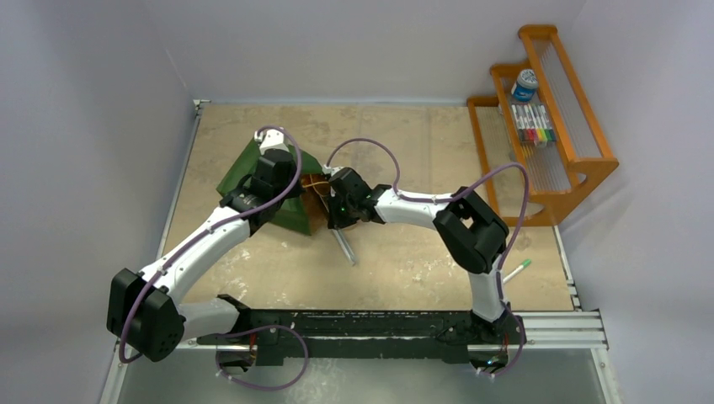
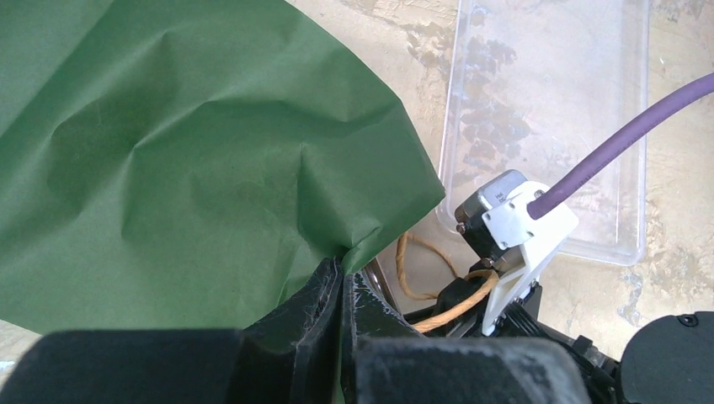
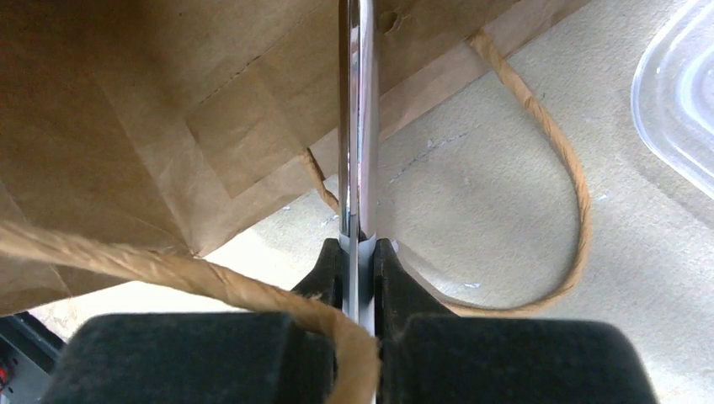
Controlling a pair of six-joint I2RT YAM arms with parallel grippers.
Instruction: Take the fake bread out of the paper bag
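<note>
The green paper bag (image 1: 291, 216) lies on its side at the left of the table, its brown mouth facing right. In the left wrist view my left gripper is shut on the bag's gathered green paper (image 2: 227, 168). Shiny metal tongs (image 3: 360, 109) are clamped in my right gripper, their far end reaching over the bag's brown inside (image 3: 160, 109). A twisted paper handle (image 3: 581, 210) loops past the right gripper, and another handle strand crosses in front of it. No bread shows in any view.
A clear plastic tray (image 2: 547, 101) lies close beyond the right gripper. At the right stands a wooden shelf (image 1: 599, 164) with markers and a jar; a green-capped marker (image 1: 516, 270) lies below it. The table's front middle is clear.
</note>
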